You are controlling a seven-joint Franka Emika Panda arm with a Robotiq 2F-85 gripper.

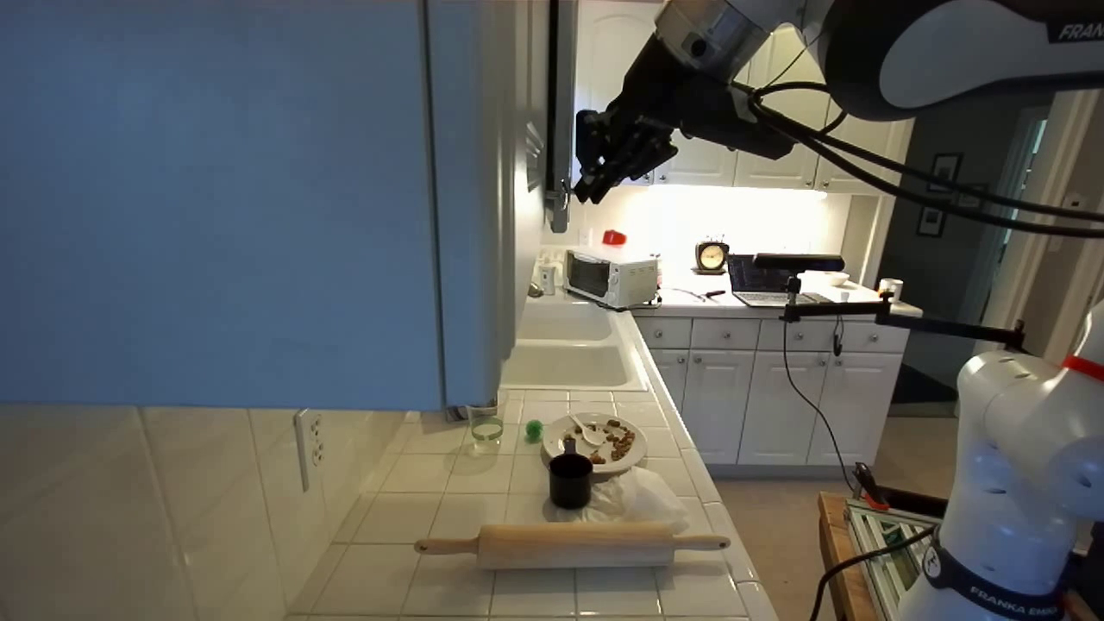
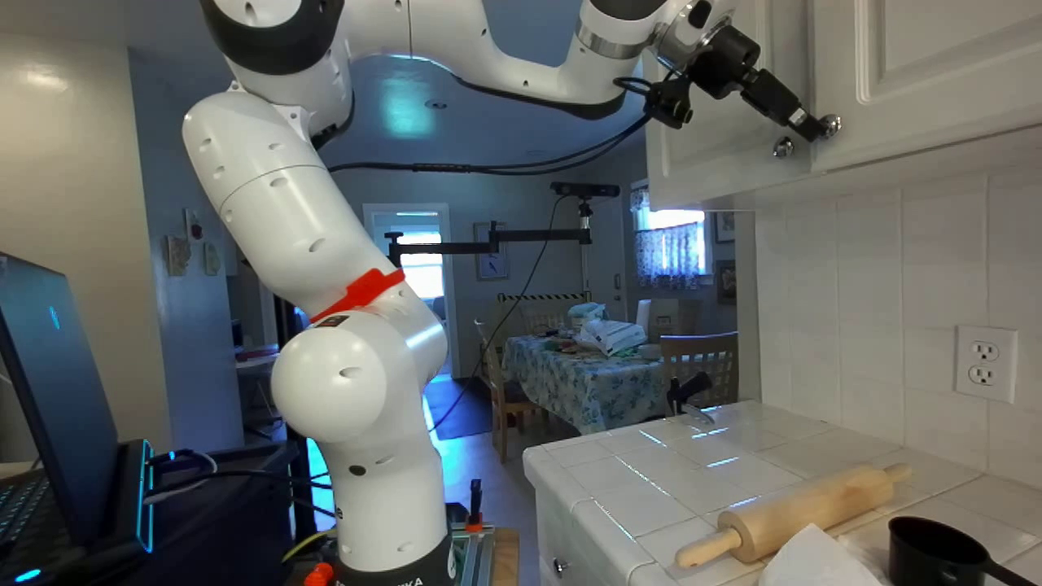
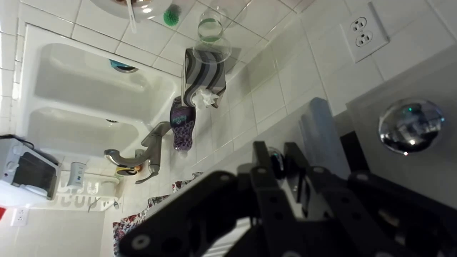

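My black gripper is at an upper cabinet door, its fingers on either side of a shiny round knob in the wrist view. The gap is about as wide as the knob; whether both pads press on it cannot be told. That cabinet door stands slightly ajar, with a dark slit along its edge in the wrist view. The neighbouring door carries a second knob and looks shut. In exterior view 2 the fingertips overlap the knobs.
Below lie a rolling pin, a black cup, a plate with bits of food, and a glass. Beyond is the double sink with a faucet. A tissue box stands by the wall.
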